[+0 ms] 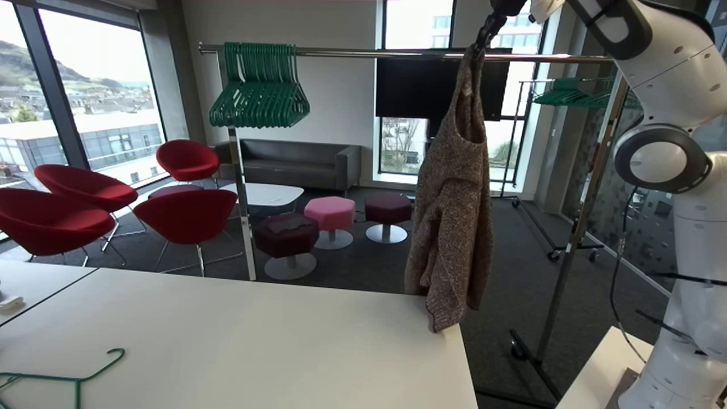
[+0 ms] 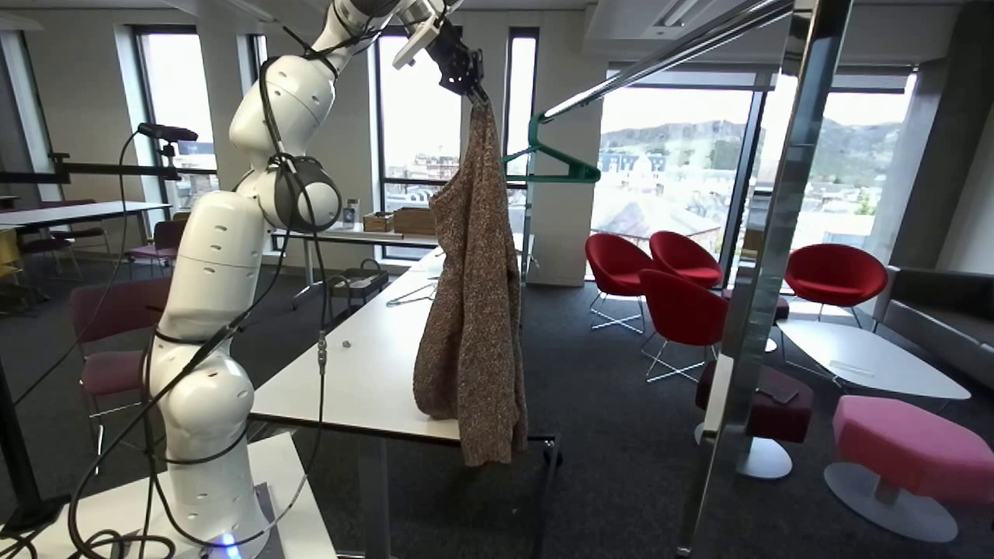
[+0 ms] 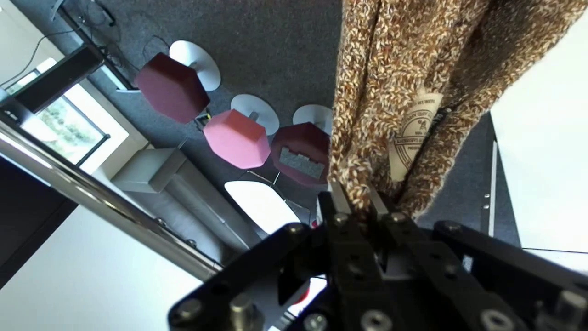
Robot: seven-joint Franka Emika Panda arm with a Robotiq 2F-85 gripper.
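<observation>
A brown knitted garment [image 1: 453, 204] hangs from my gripper [image 1: 479, 49], which is shut on a bunched part of its upper edge. In the second exterior view the garment [image 2: 477, 298] drops long and folded beside the white table's end, and the gripper [image 2: 479, 96] is above it. Seen from the wrist, the knit [image 3: 386, 71] runs out from between the fingers, and a pale printed label [image 3: 414, 135] shows inside it. In the first exterior view its lowest tip overlaps the table's corner; whether it touches is unclear.
A metal rail [image 1: 354, 51] carries several green hangers [image 1: 262, 88] at its left end. One green hanger [image 1: 78, 378] lies on the white table [image 1: 238, 341], otherwise mostly bare. Stools [image 1: 331, 217] and red chairs [image 1: 187, 211] stand behind the rail.
</observation>
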